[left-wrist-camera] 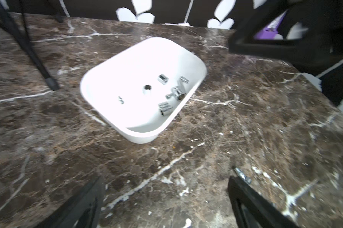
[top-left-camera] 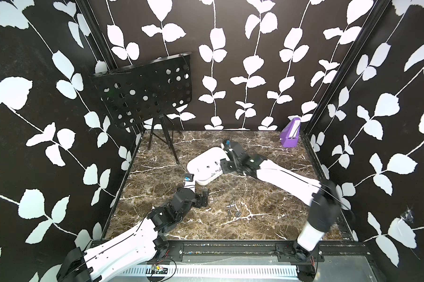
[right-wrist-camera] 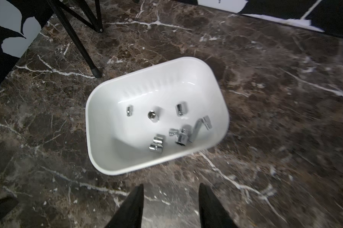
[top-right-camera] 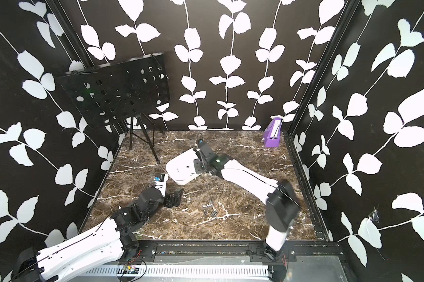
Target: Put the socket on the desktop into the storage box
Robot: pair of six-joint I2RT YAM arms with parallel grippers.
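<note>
The white storage box (right-wrist-camera: 110, 152) holds several silver sockets (right-wrist-camera: 182, 137) on its floor. A few more small metal pieces (top-left-camera: 233, 212) lie loose on the marble desktop, between the two arms. My right gripper hangs over the box area, its fingers apart with nothing between them. My left gripper is low over the desktop, in front and left of the box, its fingers wide apart and empty, facing toward the loose pieces.
A black stand (top-left-camera: 141, 89) has tripod legs beside the box at back left. A purple object (top-left-camera: 290, 132) stands in the back right corner. Patterned walls enclose the desk; the front right is clear.
</note>
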